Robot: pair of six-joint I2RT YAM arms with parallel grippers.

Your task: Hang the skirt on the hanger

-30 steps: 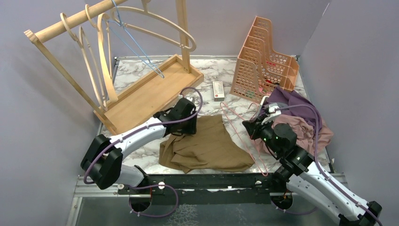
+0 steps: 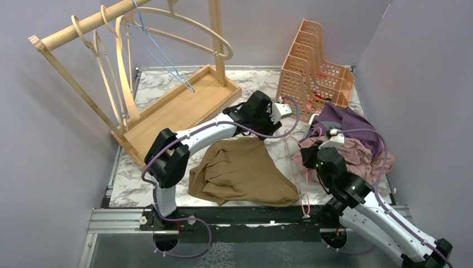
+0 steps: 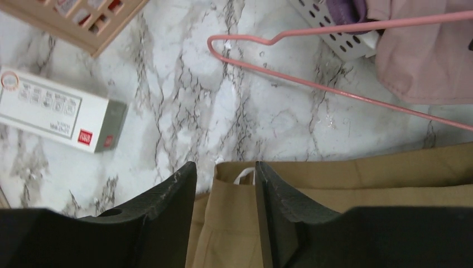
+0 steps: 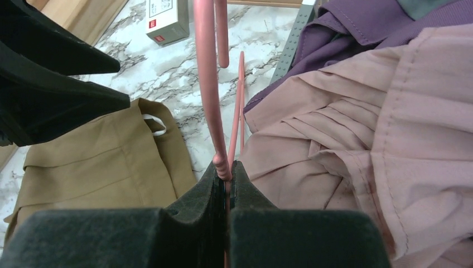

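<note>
My right gripper is shut on a pink wire hanger point(image 4: 207, 84), beside the pink and purple clothes. The olive skirt point(image 2: 240, 170) lies spread on the marble table. My left gripper hovers over the skirt's top edge with its fingers parted, nothing seen held between them; a small white loop shows at that edge. The pink hanger also crosses the upper part of the left wrist view.
A wooden rack point(image 2: 83, 29) with hangers stands at the back left, a slotted pink organiser point(image 2: 312, 61) at the back right. A small white box point(image 3: 53, 109) lies on the table. Crumpled clothes point(image 2: 357, 159) fill the right side.
My left arm has swung right and away from the front, toward the middle right. My right gripper has shifted slightly right, bringing the pink hanger with it.
</note>
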